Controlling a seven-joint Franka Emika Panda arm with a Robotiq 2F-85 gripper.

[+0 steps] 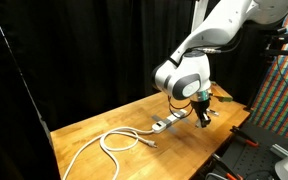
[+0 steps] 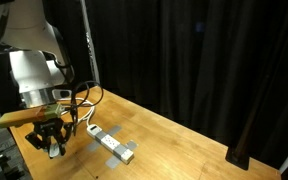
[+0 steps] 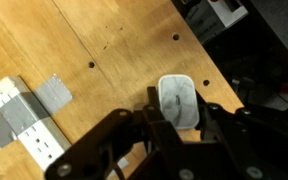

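A small white object with a rounded top sits between the dark fingers of my gripper in the wrist view. The gripper is shut on it; its lower part is hidden. In exterior view 2 the gripper is close above the table at the left, with the white object showing small at its tips. Exterior view 1 has the gripper over the right part of the table, to the right of a white power strip. What the object is, I cannot tell.
Grey tape lies by the power strip. A white cable loops over the left of the wooden table. A dark stand edge borders the table. The table's right side in exterior view 2 is clear.
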